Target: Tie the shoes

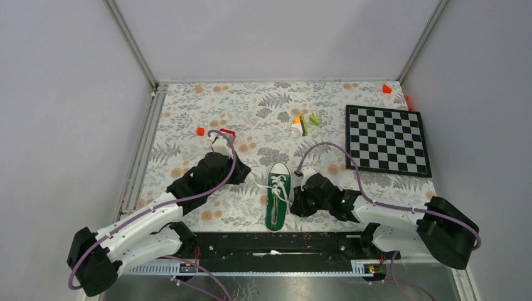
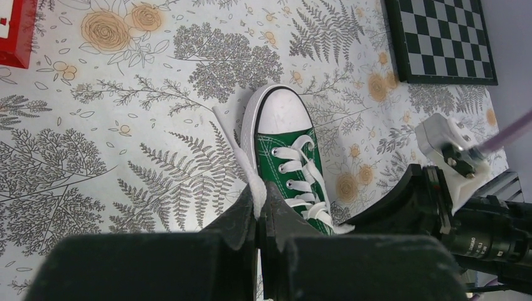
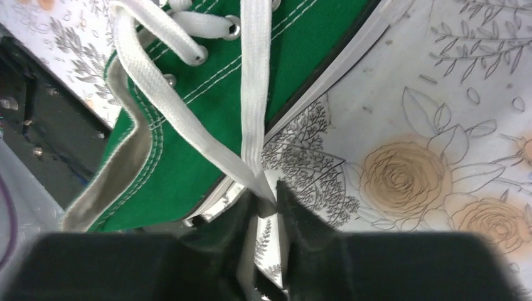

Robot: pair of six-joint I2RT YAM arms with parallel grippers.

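The green sneaker [image 1: 274, 210] lies upright near the table's front middle, toe away from me, with white laces [image 2: 298, 165]. My left gripper is shut left of the toe, a white lace running taut up from the shoe to its fingertips in the top view. My right gripper is low at the shoe's right side, two lace strands reaching down between its blurred fingertips; whether they are gripped is unclear.
A black-and-white checkered board [image 1: 386, 138] lies at the right. A red object [image 2: 14, 31] sits behind my left gripper, a red block [image 1: 200, 131] beside it, and small yellow-green pieces [image 1: 313, 119] at the back middle.
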